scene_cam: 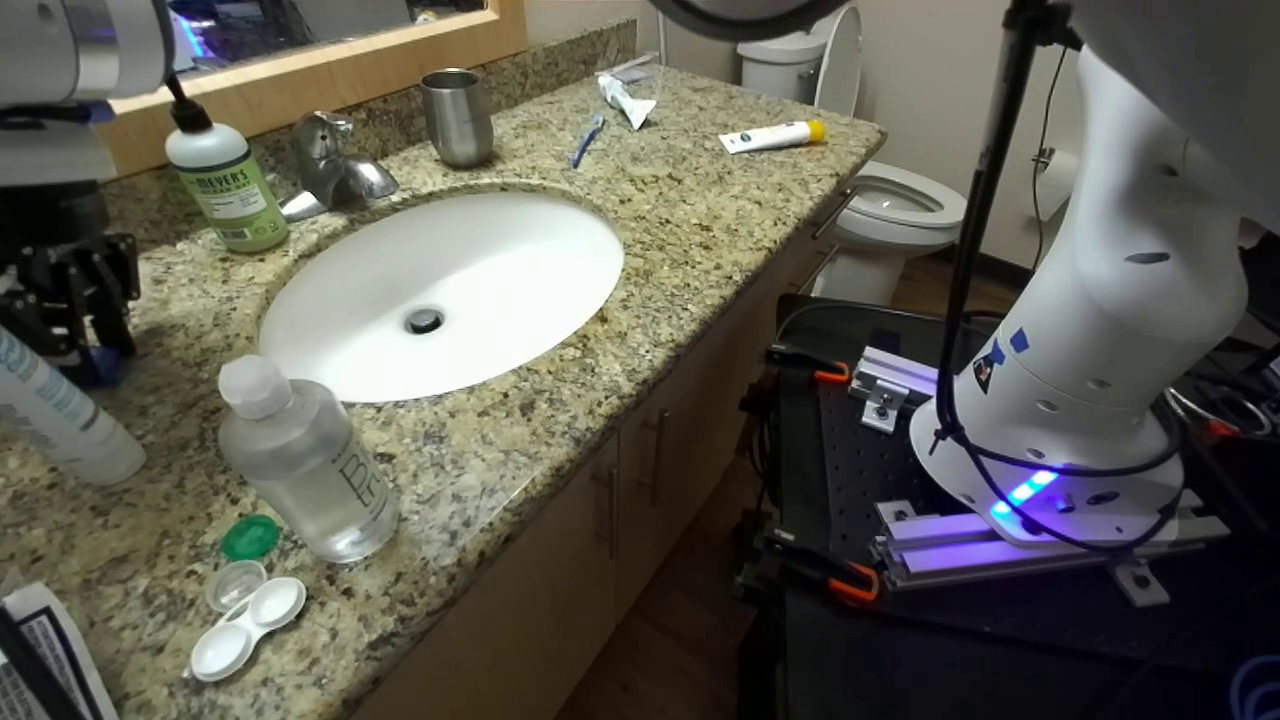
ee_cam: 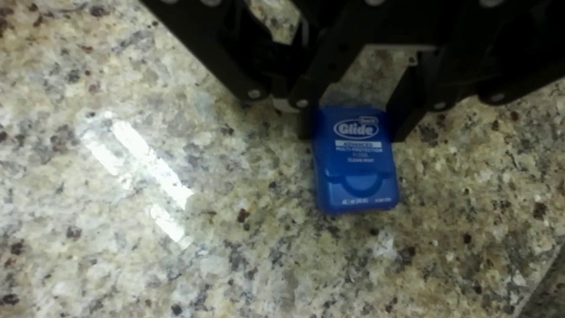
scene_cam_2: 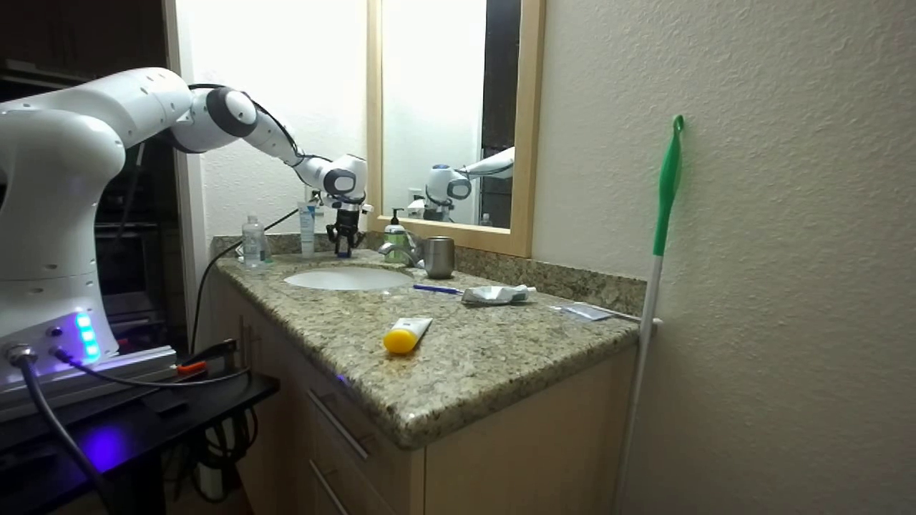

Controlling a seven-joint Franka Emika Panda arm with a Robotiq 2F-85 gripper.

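Note:
In the wrist view, a blue Glide floss box [ee_cam: 355, 164] has its upper end between the two black fingers of my gripper, which is shut on it from both sides. The label faces the camera, and speckled granite shows all around the box. Exterior view 1 has the gripper [scene_cam: 90, 324] at the left edge, partly cut off; only a bit of the blue box [scene_cam: 108, 365] shows below the fingers, behind a white tube. Far back on the counter in exterior view 2, the gripper [scene_cam_2: 344, 244] points straight down. Whether the box touches the counter, I cannot tell.
Close to the gripper stand the white tube [scene_cam: 72, 414], a clear bottle [scene_cam: 314, 468] and a green soap bottle [scene_cam: 228, 186]. The sink [scene_cam: 480, 288] opens to the right. A steel cup [scene_cam: 457, 118] and a toothpaste tube [scene_cam: 771, 137] are farther along the counter.

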